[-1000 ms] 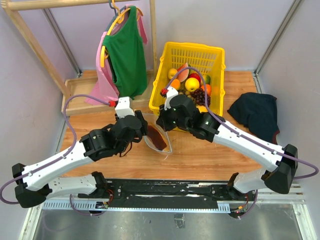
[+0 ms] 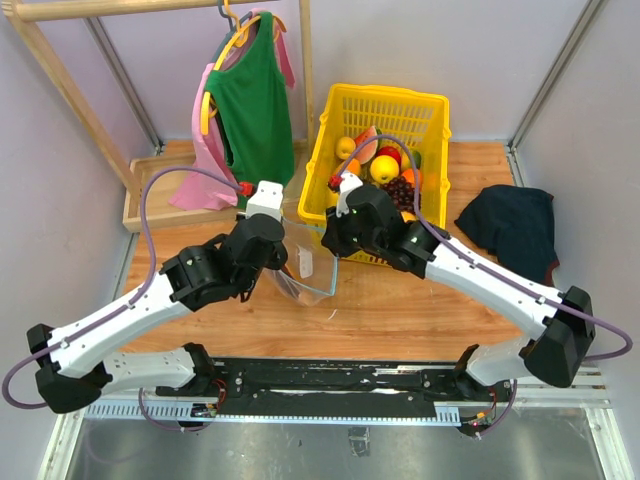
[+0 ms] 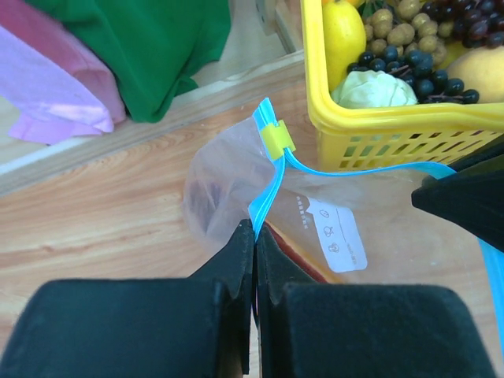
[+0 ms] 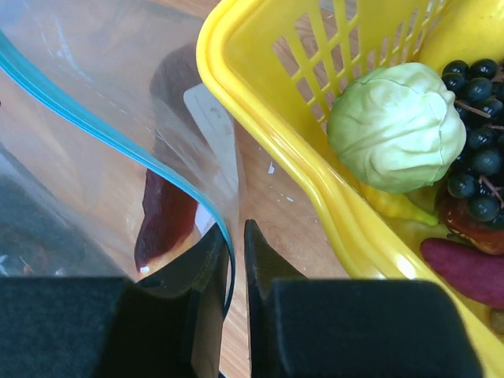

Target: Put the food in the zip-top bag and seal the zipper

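Note:
The clear zip top bag stands on the table between my two grippers, its blue rim carrying a yellow slider. A long dark red food piece lies inside it, seen through the film. In the left wrist view my left gripper is shut on the rim just below the slider. My right gripper is slightly open in the right wrist view. The rim passes down between its fingers, against the left one, with a narrow gap on the other side.
Right behind the bag stands a yellow basket with fruit and vegetables, including a cabbage. Green and pink clothes hang on a wooden rack at the back left. A dark cloth lies at the right. The front table is clear.
The food piece shows less from above. My right gripper has moved slightly right.

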